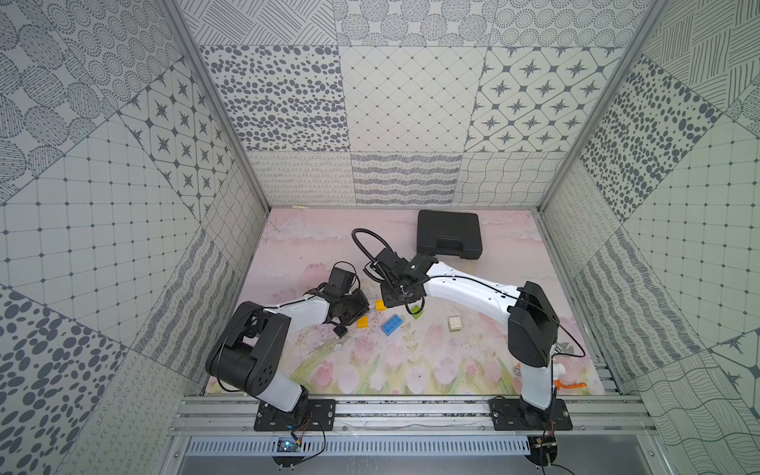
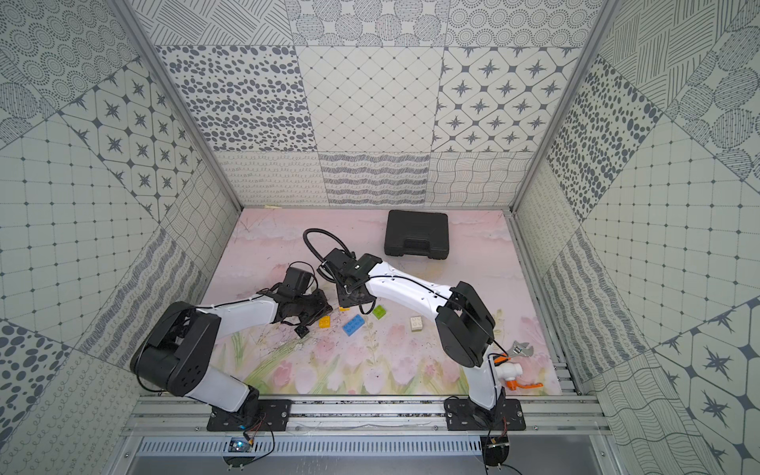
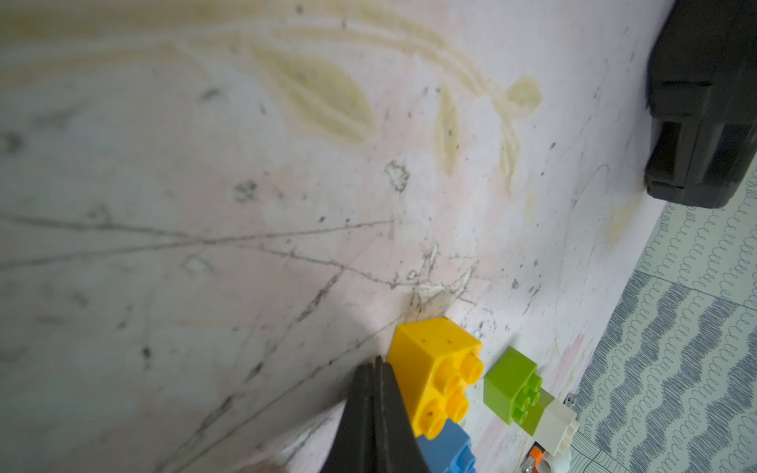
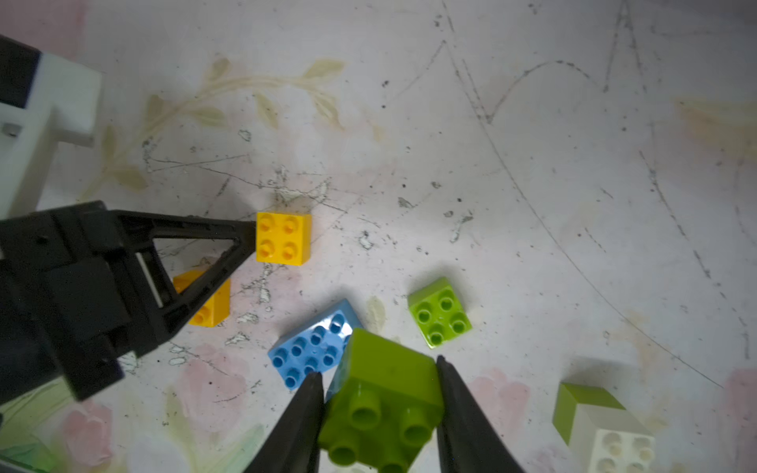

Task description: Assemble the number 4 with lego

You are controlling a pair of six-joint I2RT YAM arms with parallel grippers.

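Note:
In the right wrist view my right gripper is shut on a lime green brick (image 4: 394, 366), its studs toward the camera. That brick is held above the table, partly covering a blue brick (image 4: 315, 347). My left gripper is shut, nothing visible between its fingers. Its tips meet the side of a yellow brick (image 4: 284, 238), studs up on the table. A second yellow brick (image 4: 211, 306) lies partly behind the left fingers. Another green brick (image 4: 440, 312) sits right of the blue one. A white brick (image 4: 616, 440) rests on a green piece (image 4: 582, 402).
The black case (image 1: 449, 233) stands at the back. Tools, including an orange-handled one (image 2: 522, 385), lie at the right front. Both grippers are close together; the back left table is bare.

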